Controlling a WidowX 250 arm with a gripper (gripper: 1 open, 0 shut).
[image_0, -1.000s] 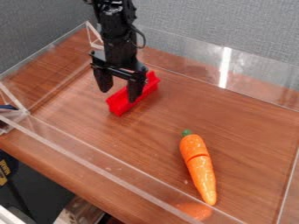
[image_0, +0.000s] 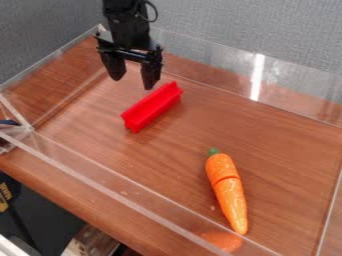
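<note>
My black gripper (image_0: 134, 70) hangs at the upper left of the camera view, its two fingers spread apart and open, with nothing seen between them. Just below and to the right of it lies a red block (image_0: 151, 107), set diagonally on the wooden surface, clear of the fingers. An orange toy carrot (image_0: 226, 188) with a green tip lies toward the lower right.
A clear low wall (image_0: 267, 75) borders the wooden table (image_0: 94, 190) along the back and sides. The far right of the surface is free. A dark area lies beyond the edge at the lower left.
My gripper has risen and moved back, away from the red block, which it was over a second ago. The block and carrot look unmoved.
</note>
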